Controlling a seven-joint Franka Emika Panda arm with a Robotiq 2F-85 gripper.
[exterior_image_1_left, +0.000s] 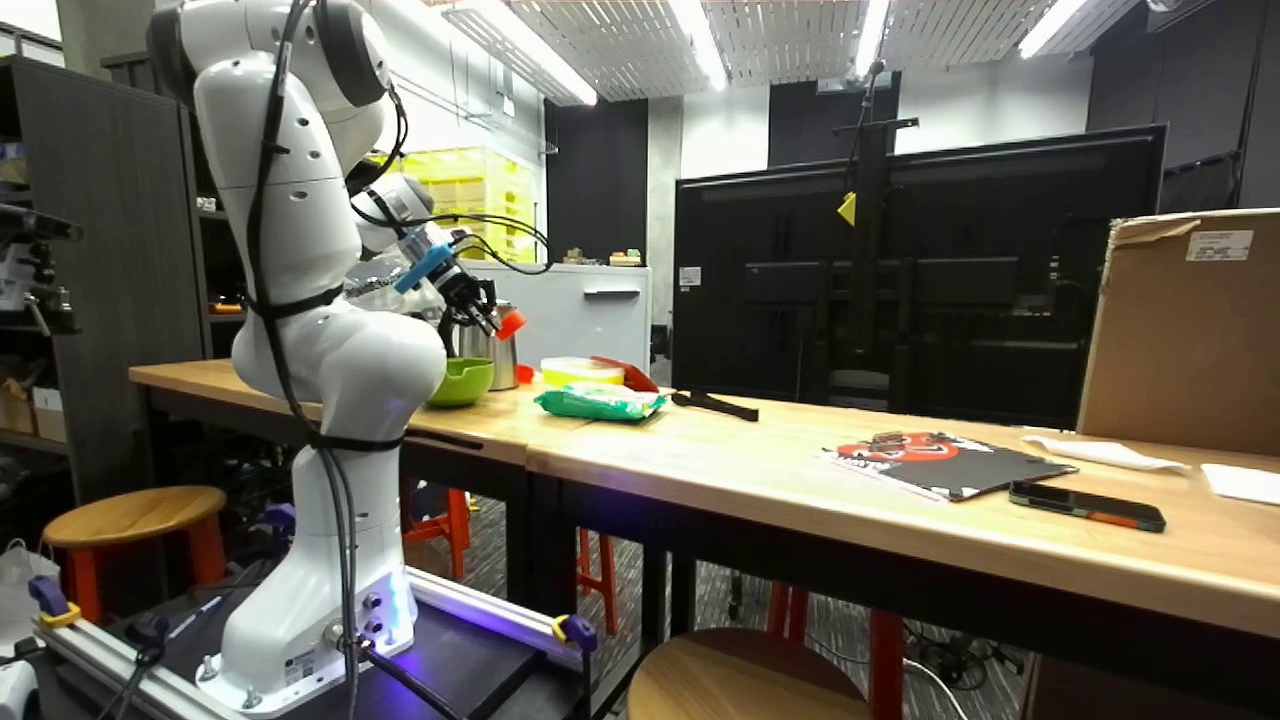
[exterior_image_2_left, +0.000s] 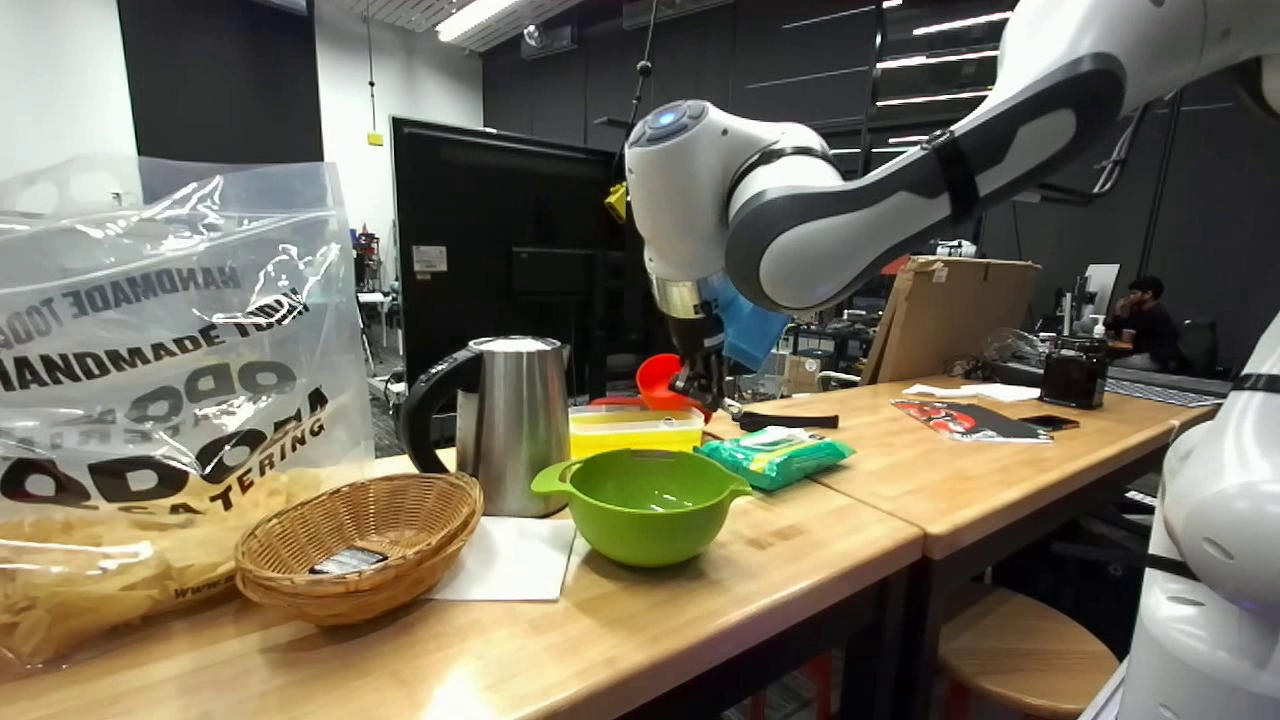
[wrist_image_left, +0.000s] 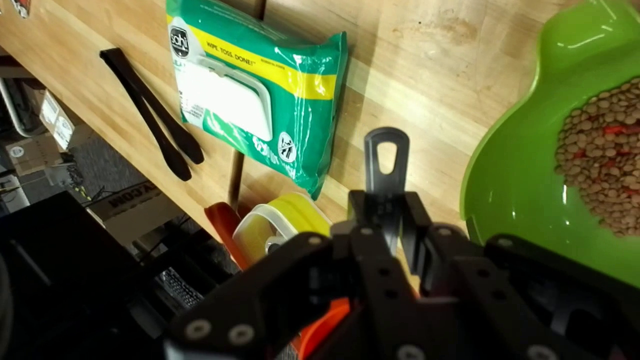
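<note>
My gripper is shut on the grey handle of a scoop (wrist_image_left: 387, 165); the handle's holed end sticks out past the fingers. The scoop's orange-red cup (exterior_image_2_left: 659, 382) shows beside the gripper in exterior view 2, held above the table. In the wrist view that cup is mostly hidden behind the gripper. To the right there lies a green bowl (wrist_image_left: 501, 174), with brown lentils (wrist_image_left: 603, 156) and some red bits inside. Exterior view 1 shows the bowl (exterior_image_1_left: 462, 382) on the table, below and left of the scoop's cup (exterior_image_1_left: 511, 324).
A green wipes pack (wrist_image_left: 258, 84), black tongs (wrist_image_left: 150, 114) and a yellow-lidded container (wrist_image_left: 288, 216) lie near the bowl. A steel jug (exterior_image_2_left: 516, 420), wicker basket (exterior_image_2_left: 360, 540) and large plastic bag (exterior_image_2_left: 156, 396) stand on its other side. The tabletop (exterior_image_1_left: 768, 444) with a magazine, a phone and papers on it lies beyond the tongs.
</note>
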